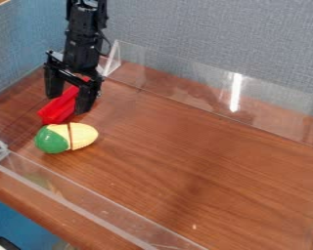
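A red elongated object (62,109) lies diagonally on the wooden floor at the left. My black gripper (73,85) is lowered over its upper end, open, with its fingers around either side of it. A yellow and green oblong toy (78,136) lies just below the red object, in front of it.
Clear plastic walls (238,107) border the wooden surface (211,176) at the back and the front left. The middle and right of the surface are bare. A grey back wall and a blue side wall stand beyond.
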